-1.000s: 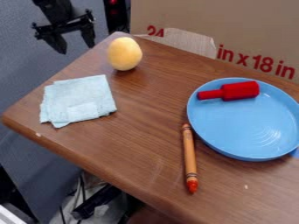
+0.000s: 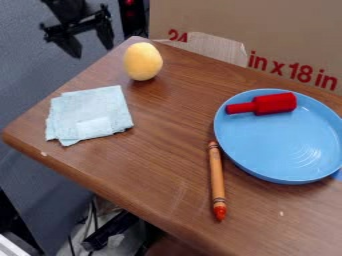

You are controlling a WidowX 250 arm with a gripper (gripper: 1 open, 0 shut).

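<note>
My black gripper [image 2: 76,40] hangs at the top left, over the grey area beyond the table's edge, with its fingers parted and nothing between them. A yellow, egg-shaped object [image 2: 143,61] stands near the back of the wooden table [image 2: 147,160]. A folded pale blue cloth [image 2: 88,114] lies at the left. A blue plate [image 2: 278,150] on the right holds a red cylindrical object with a narrow handle [image 2: 271,104]. An orange crayon [image 2: 217,182] lies left of the plate.
A cardboard box [image 2: 254,40] stands behind the table, with a pale flap near the yellow object. The middle of the table between cloth and plate is clear.
My gripper is now slightly higher than about a second ago, near the top edge. The objects on the table have not moved.
</note>
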